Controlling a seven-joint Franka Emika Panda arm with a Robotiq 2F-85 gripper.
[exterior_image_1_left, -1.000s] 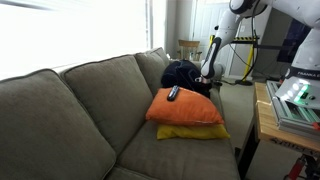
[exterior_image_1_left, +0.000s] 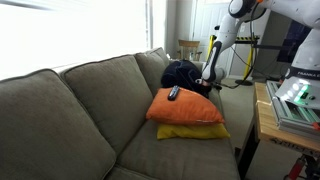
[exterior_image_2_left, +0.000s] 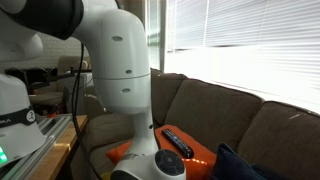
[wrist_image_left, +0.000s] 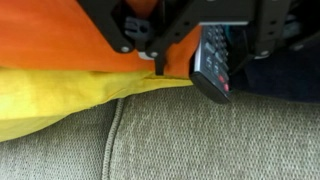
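Note:
A dark remote control (wrist_image_left: 211, 64) with pale and red buttons lies between the spread fingers of my gripper in the wrist view. Orange shows in the space left of the remote, so the fingers stand apart. Another dark remote (exterior_image_1_left: 173, 93) rests on the orange pillow (exterior_image_1_left: 185, 107), away from the gripper; exterior view 2 shows this remote (exterior_image_2_left: 178, 142) behind the hand. Beneath the orange pillow lies a yellow pillow (wrist_image_left: 60, 97). The fingertips are hidden in both exterior views.
A dark blue pillow (exterior_image_1_left: 182, 74) leans beside the gripper on the grey sofa (exterior_image_1_left: 60, 125). Along the sofa's right side stands a wooden table (exterior_image_1_left: 268, 125). The near sofa seat is bare.
The arm and gripper have sunk slightly beside the orange pillow. The pillows and the remote on top of the orange one look unmoved.

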